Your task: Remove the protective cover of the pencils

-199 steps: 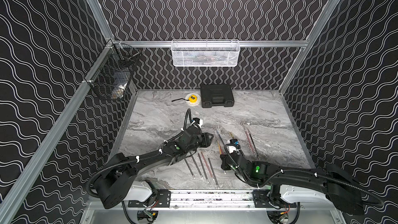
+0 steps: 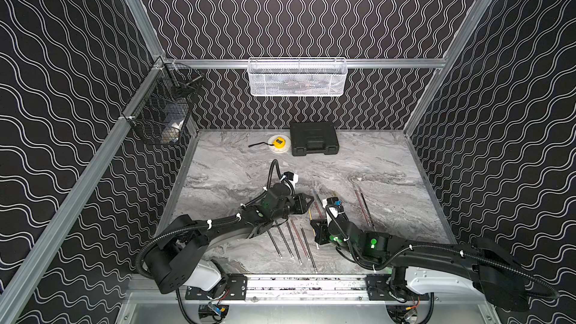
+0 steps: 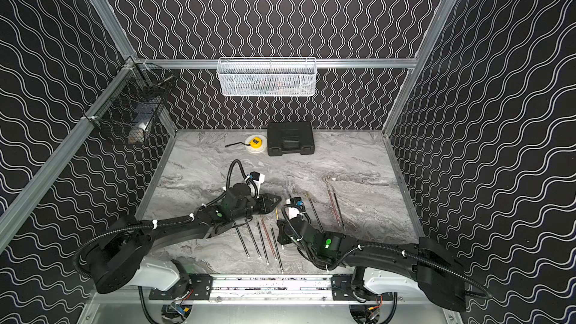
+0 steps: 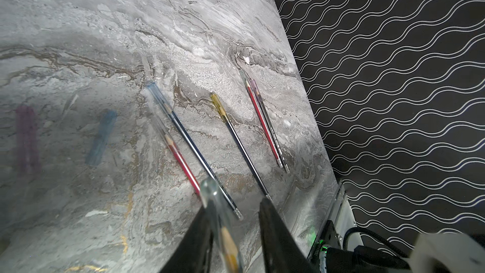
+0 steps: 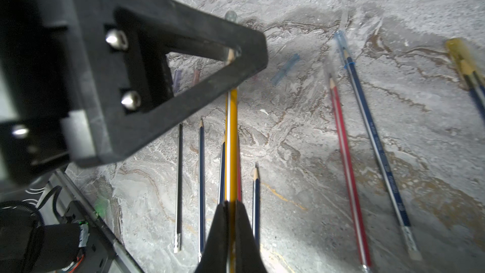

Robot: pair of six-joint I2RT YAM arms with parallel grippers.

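A yellow pencil stands up between the pads of my right gripper, which is shut on it. At its sharpened end sits a clear cover. My left gripper is around this end, its fingers apart on either side. Whether either finger touches the cover cannot be told. On the table, a red pencil with a clear cover, a dark blue pencil with a blue cover and one with a yellow cover lie to the right. Bare-tipped pencils lie at the left.
Loose blue and purple covers lie on the table. Two more pencils lie side by side farther right. A black case and a yellow tape measure occupy the back. Between is mostly bare table.
My right gripper has moved left and slightly up in the top left view, carrying the yellow pencil toward the left gripper. My left gripper has moved slightly to the right.
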